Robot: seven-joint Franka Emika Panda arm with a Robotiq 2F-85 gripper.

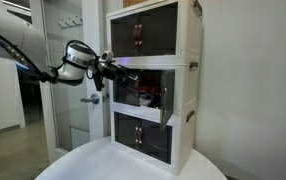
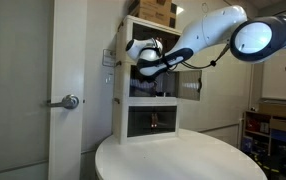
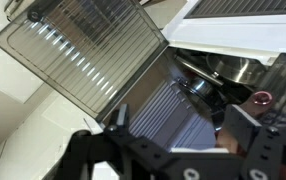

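A tall white cabinet (image 1: 184,75) with dark doors stands on a round white table, its middle compartment open. One ribbed glass door (image 3: 78,55) swings outward, large at the upper left of the wrist view. Inside the compartment are a shiny metal pot (image 3: 233,68) and a brownish-red rounded item (image 3: 258,103). My gripper is open in front of the compartment, its two dark fingers apart, with nothing seen held between them. From the side, the gripper (image 1: 123,73) is at the upper part of the opening. The arm hides part of the compartment in exterior view 2.
The white table (image 1: 113,165) has bare room in front of the cabinet. Above and below the open compartment, the upper doors (image 1: 148,32) and lower doors (image 1: 145,137) are closed. Boxes (image 2: 153,10) sit on top. A room door with a handle (image 2: 68,102) stands to the left.
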